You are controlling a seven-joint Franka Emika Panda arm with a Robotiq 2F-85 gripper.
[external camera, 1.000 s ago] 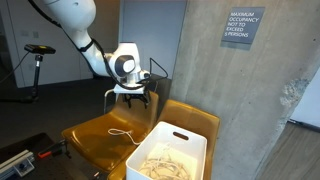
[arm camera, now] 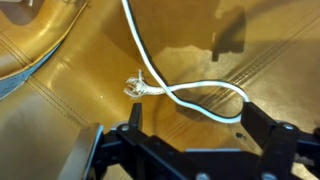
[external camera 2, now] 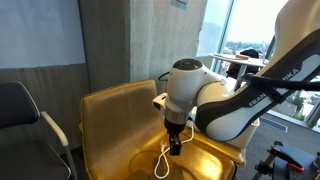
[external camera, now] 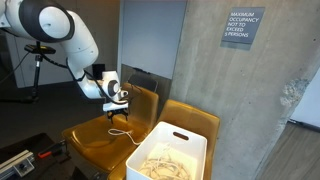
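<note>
A white rope [arm camera: 138,42] lies on the tan leather seat [arm camera: 190,62], with a crossing loop and a frayed end. In exterior view 1 the rope [external camera: 123,133] curves across the seat to the right of my gripper [external camera: 116,108]. My gripper is open, its dark fingers wide apart at the bottom of the wrist view, with the rope's loop beyond and partly between them. Nothing is held. From the other side, the gripper [external camera 2: 174,147] hangs low over the seat close to the rope [external camera 2: 161,162].
A white bin [external camera: 204,143] holding loose pale rope stands right of the seat. Tan backrests [external camera: 143,103] rise behind the rope. A dark chair [external camera 2: 27,138] is at the left in exterior view 2.
My arm has moved left in exterior view 1, away from the bin, and lowered toward the seat. The rope and bin have stayed put.
</note>
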